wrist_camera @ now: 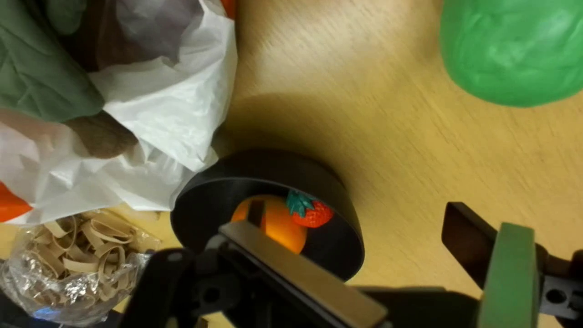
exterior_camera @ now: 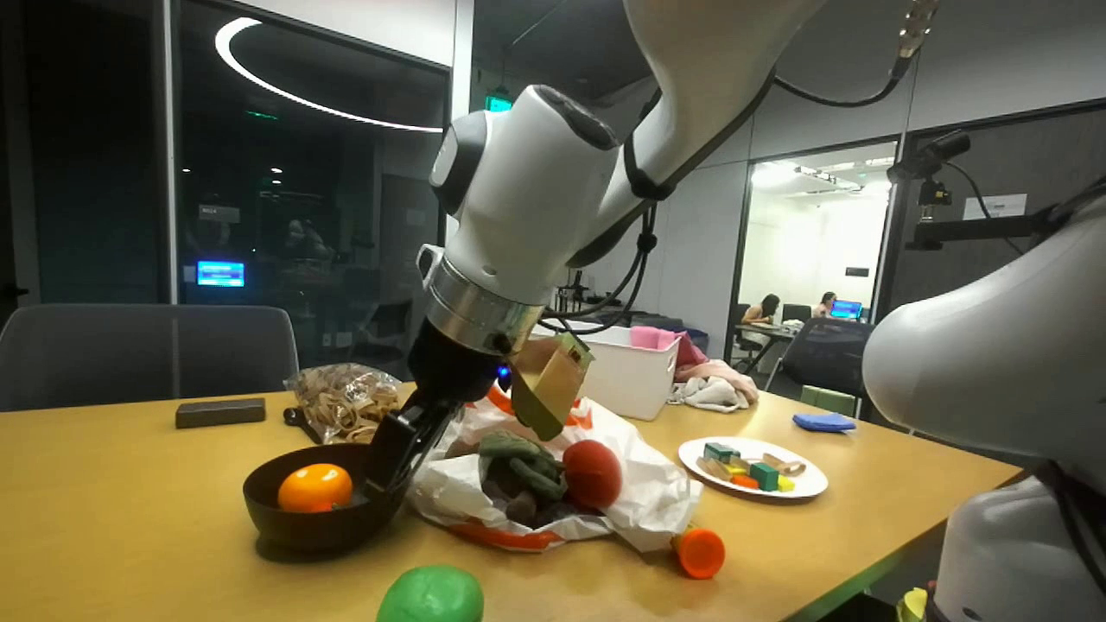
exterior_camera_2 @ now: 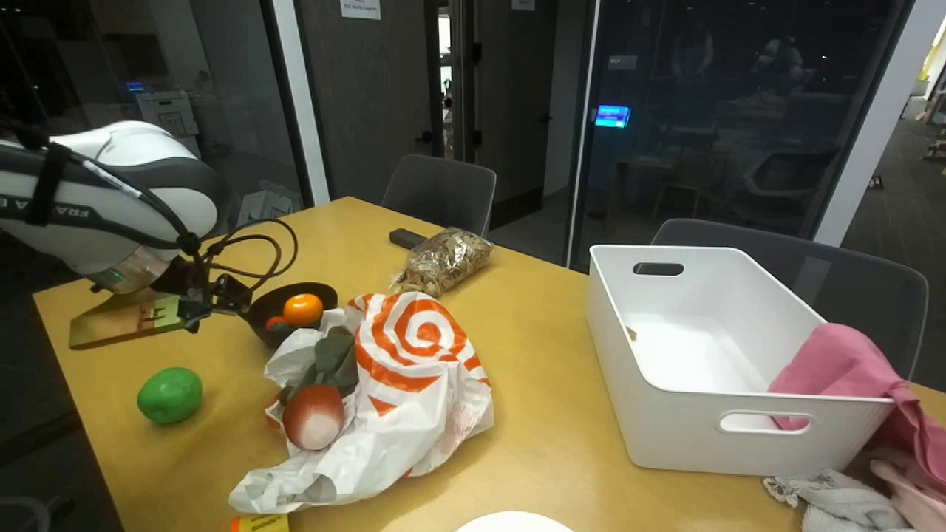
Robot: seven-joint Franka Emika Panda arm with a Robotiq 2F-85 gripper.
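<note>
A dark bowl (exterior_camera: 311, 530) holds an orange fruit (exterior_camera: 315, 487) and a small strawberry (wrist_camera: 314, 214). My gripper is open, with its fingers wide apart. In the wrist view one finger (wrist_camera: 303, 273) overlaps the bowl and covers part of the orange; the other, green-sided finger (wrist_camera: 508, 273) is out over bare table. Exterior view 1 has the gripper's dark end in front of the bowl's right rim; whether they touch I cannot tell. A green fruit (exterior_camera_2: 169, 395) lies on the table, apart from the gripper.
Beside the bowl spreads a white-and-orange plastic bag (exterior_camera_2: 417, 355) with a red round item (exterior_camera: 592, 473) at its mouth. Behind are a bag of rubber bands (exterior_camera: 347, 403) and a dark block (exterior_camera: 219, 413). Farther off stand a white bin (exterior_camera_2: 736, 430) and a plate (exterior_camera: 814, 485) of small blocks.
</note>
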